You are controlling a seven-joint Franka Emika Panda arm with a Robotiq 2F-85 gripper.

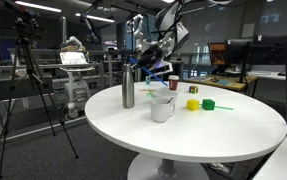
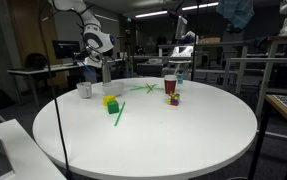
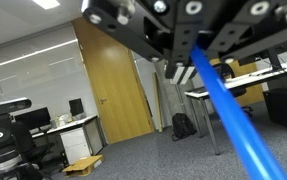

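Note:
My gripper (image 1: 141, 65) hangs over the far left part of the round white table, close to the top of a steel bottle (image 1: 128, 87); whether they touch I cannot tell. In the wrist view the gripper's fingers (image 3: 180, 73) are together, and nothing shows between them. A blue strip (image 3: 238, 115) runs past them toward the lower right. A light mug (image 1: 163, 108) stands in front of the bottle's right side. Yellow block (image 1: 192, 105) and green block (image 1: 208, 104) lie to the right of the mug.
A dark red cup (image 2: 170, 84) and a small multicoloured cube (image 2: 174, 99) stand apart on the table. Thin green sticks (image 2: 121, 116) lie on it. The near part of the table (image 2: 173, 145) is bare. A tripod (image 1: 28, 75) stands left of the table.

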